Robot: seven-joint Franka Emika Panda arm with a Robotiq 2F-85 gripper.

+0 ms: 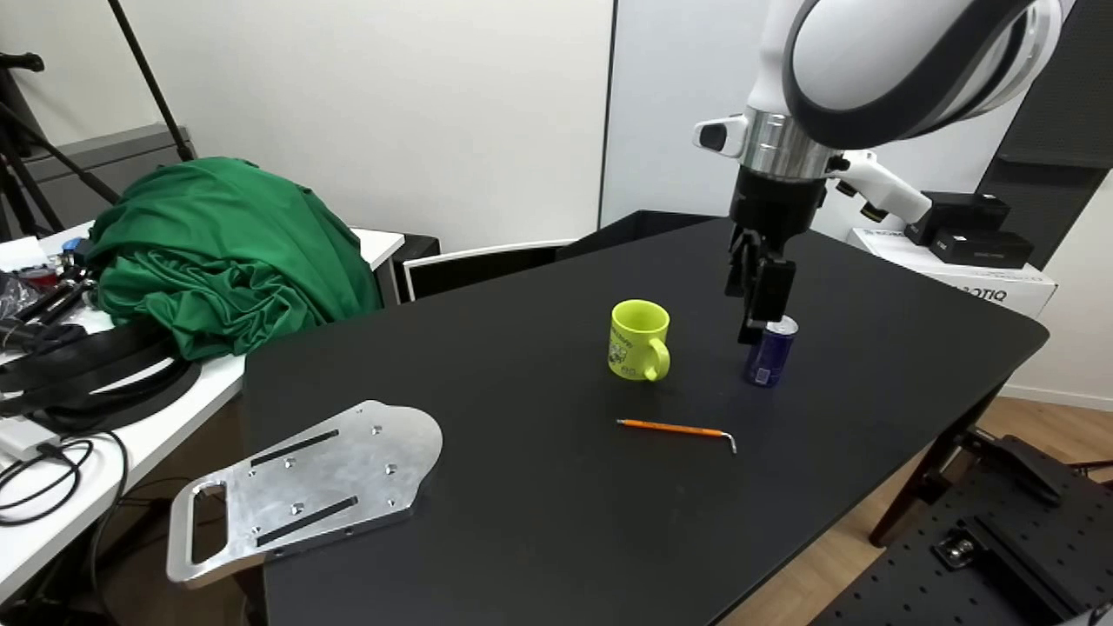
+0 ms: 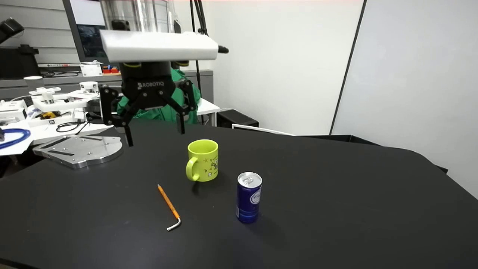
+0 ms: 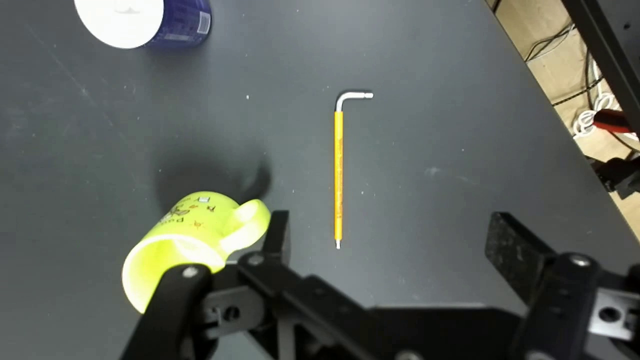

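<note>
My gripper hangs above the table, open, with nothing between its fingers. In the wrist view an orange hex key lies flat on the table, its bent metal end pointing away from the fingers. It lies between the two fingertips sideways, but farther out and lower down. A lime-green mug stands upright with its handle towards the hex key; in the wrist view my left finger partly covers it. The blue can stands upright, apart from the mug and the hex key.
A metal plate lies at the table's left edge. Green cloth is heaped on a white side table. The black tabletop is clear to the right of the can in the second exterior view.
</note>
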